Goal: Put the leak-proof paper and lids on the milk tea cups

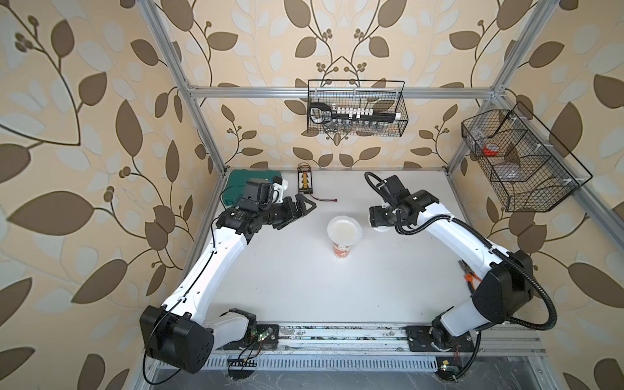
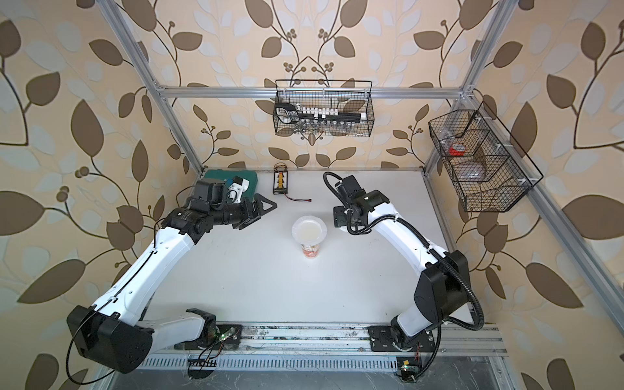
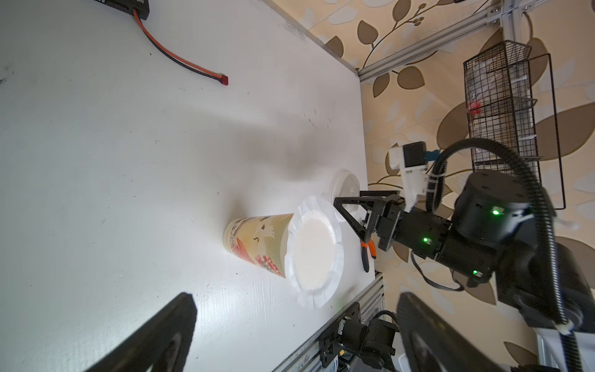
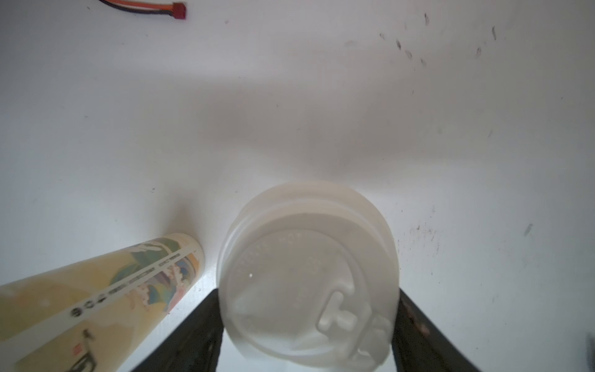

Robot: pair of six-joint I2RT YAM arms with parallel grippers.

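The milk tea cup (image 3: 257, 238), with a printed colourful wall, stands upright mid-table. Covering its top is the round white leak proof paper (image 3: 315, 251), its ruffled rim (image 1: 344, 219) sticking out past the cup all round. In the right wrist view a translucent white plastic lid (image 4: 297, 279) is pinched between the fingers of my right gripper (image 1: 377, 217), which is held above the table just right of the cup. My left gripper (image 1: 306, 205) is open and empty, to the cup's back left. Only the cup's side (image 4: 111, 285) shows in the right wrist view.
A battery-like block (image 1: 305, 182) with a red-tipped cable (image 1: 325, 199) lies at the back. Behind the left arm is a green item (image 1: 243, 182). Orange-handled pliers (image 1: 470, 278) rest at the right edge. The front of the table is clear.
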